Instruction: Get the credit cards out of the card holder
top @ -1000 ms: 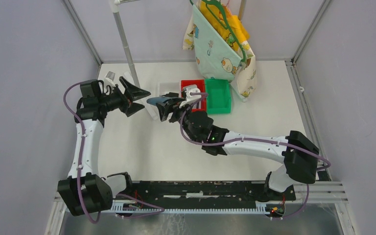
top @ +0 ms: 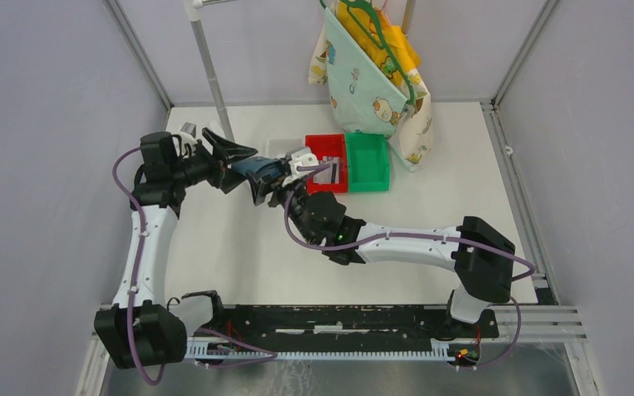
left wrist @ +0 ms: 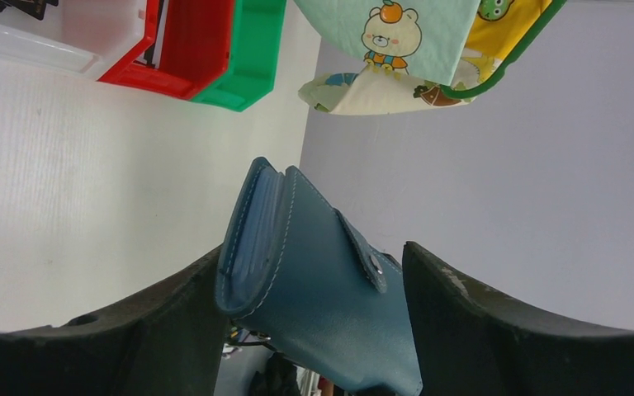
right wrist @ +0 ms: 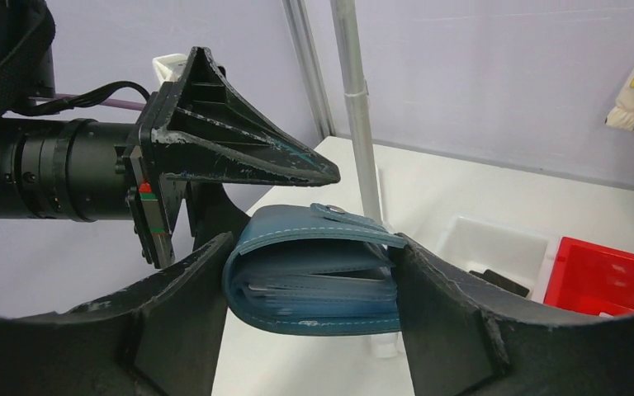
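Note:
A blue leather card holder [right wrist: 322, 323] is squeezed between the fingers of my right gripper, its open end facing up toward the right wrist camera. Inside its mouth show layered inner sleeves [right wrist: 322, 285]; single cards are hard to make out. My left gripper stands part open around the holder's near end. In the right wrist view, one left finger [right wrist: 256, 153] lies above the holder with a gap between, while the other is partly hidden behind it. From the top, the holder [top: 256, 165] hangs above the table between both grippers.
Behind the grippers stand a clear bin [right wrist: 495, 247], a red bin [top: 326, 144] with small items and an empty green bin [top: 368, 163]. A white pole [top: 210, 74] rises at the left, and cloths hang on a green hanger [top: 396, 66]. The table's right side is clear.
My right gripper has moved left with the card holder, bringing its end in among the left gripper's fingers. The left arm has shifted slightly right, and its fingers are somewhat closer together.

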